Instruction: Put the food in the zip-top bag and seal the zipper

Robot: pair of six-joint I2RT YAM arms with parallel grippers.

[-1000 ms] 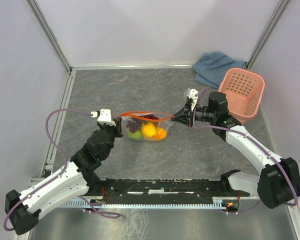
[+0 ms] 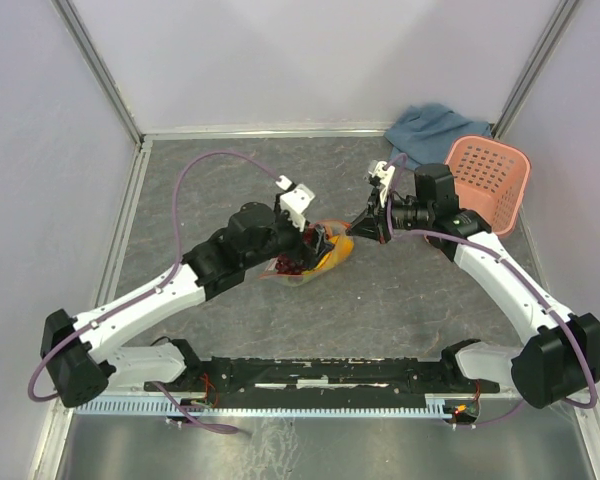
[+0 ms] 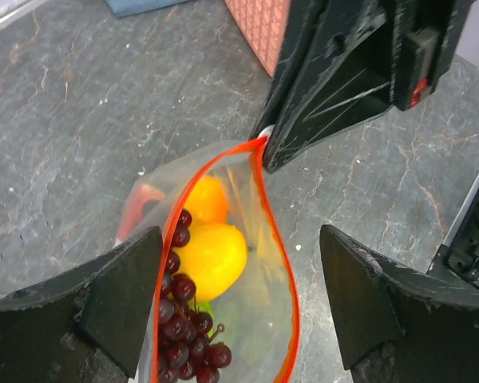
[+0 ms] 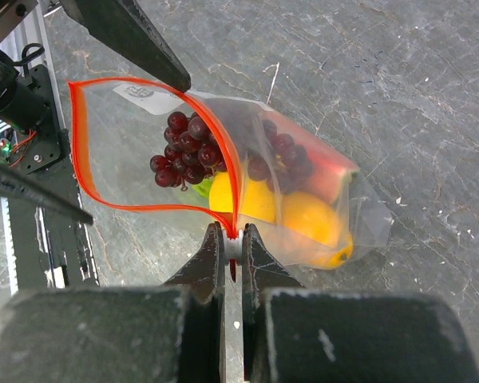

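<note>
The zip top bag (image 4: 367,215) lies with its orange-rimmed mouth open, holding dark grapes (image 4: 193,152), yellow fruit (image 3: 211,262), a green fruit and a reddish piece. My right gripper is shut on one corner of the bag's zipper rim, at the bag's right end in the top view (image 2: 365,225). My left gripper (image 2: 315,240) hangs open over the bag, its fingers spread either side of the mouth in the left wrist view, holding nothing.
A pink basket (image 2: 490,170) and a blue cloth (image 2: 430,130) sit at the back right. The grey floor (image 2: 190,190) is clear at the back left.
My left gripper has let go of the bag's left corner and risen rightward over the bag. The bag has slumped into a tilted shape. My right gripper holds nearly the same place.
</note>
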